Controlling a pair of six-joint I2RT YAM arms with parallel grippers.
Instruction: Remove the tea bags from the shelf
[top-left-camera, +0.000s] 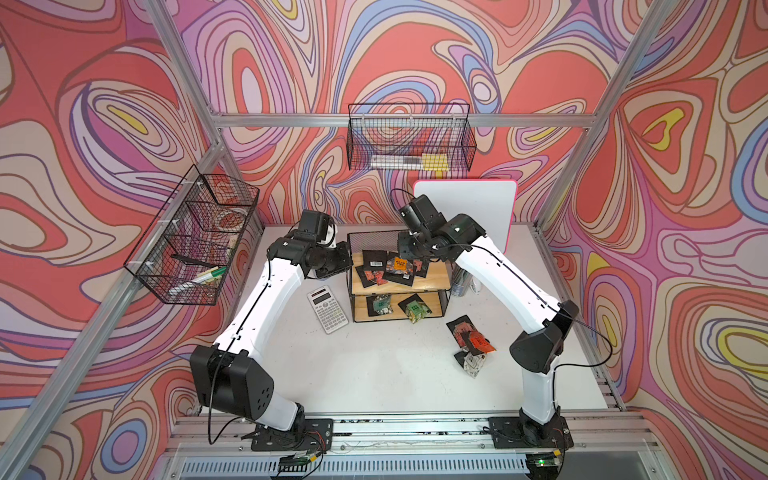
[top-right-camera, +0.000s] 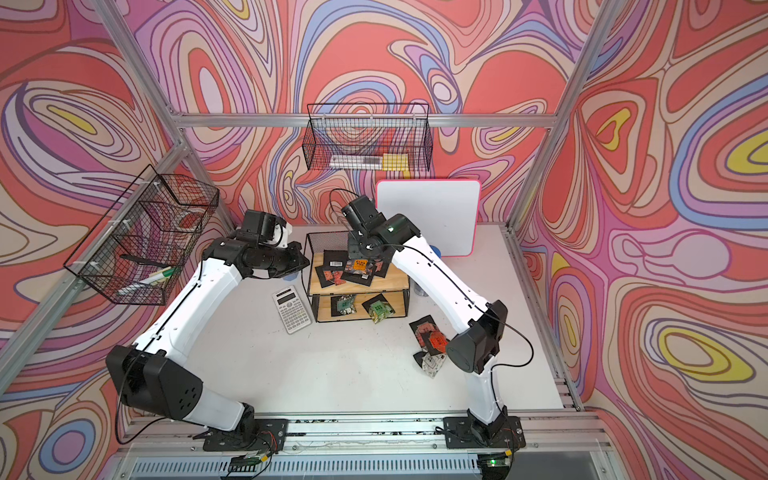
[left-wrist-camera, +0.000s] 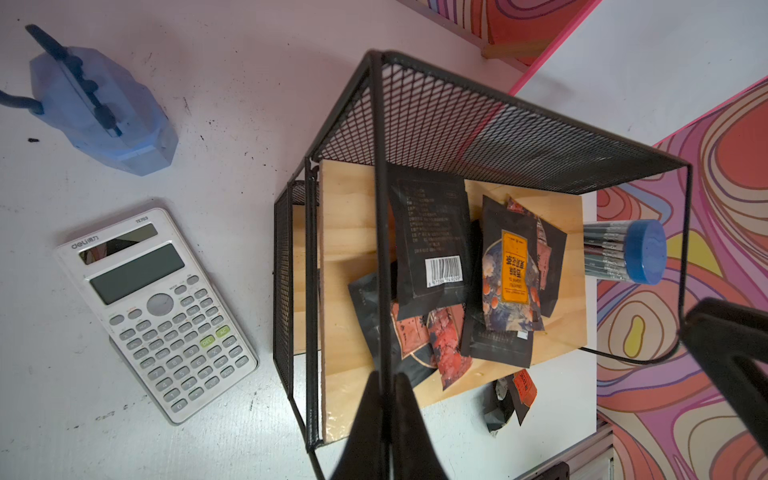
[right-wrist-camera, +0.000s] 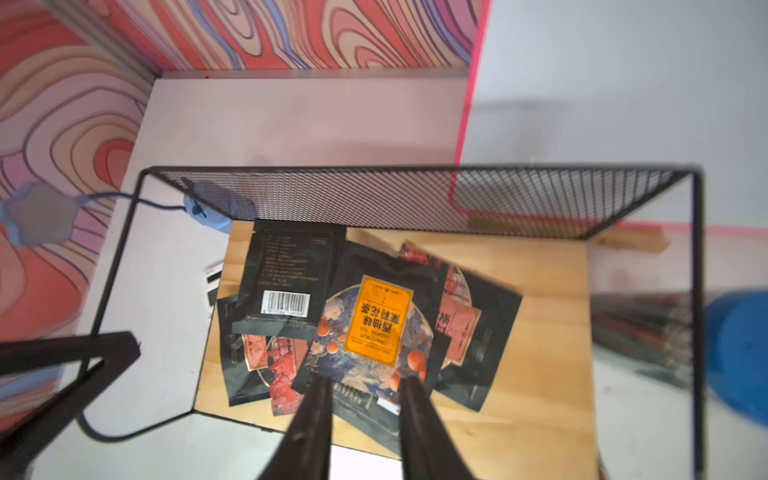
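Observation:
Several black tea bags lie on the upper wooden board of the black wire shelf (left-wrist-camera: 448, 104). Among them are a barcode-side-up bag (right-wrist-camera: 288, 268), an orange-label bag (right-wrist-camera: 376, 316) and a red-label bag (right-wrist-camera: 480, 328). Two green-label bags (top-left-camera: 380, 304) (top-left-camera: 415, 309) rest on the lower level. My left gripper is shut on the shelf's thin front-left post. Above the upper-board bags hovers my right gripper, partly open, nothing seen between its blurred fingers. On the table to the right lie more bags, including a red-orange one (top-left-camera: 479, 343).
Left of the shelf are a calculator (left-wrist-camera: 164, 312) and a blue faceted object (left-wrist-camera: 104, 112). A blue-lidded pencil cup (left-wrist-camera: 644, 252) stands to its right, with a whiteboard (top-right-camera: 432, 216) behind. The front table is mostly clear.

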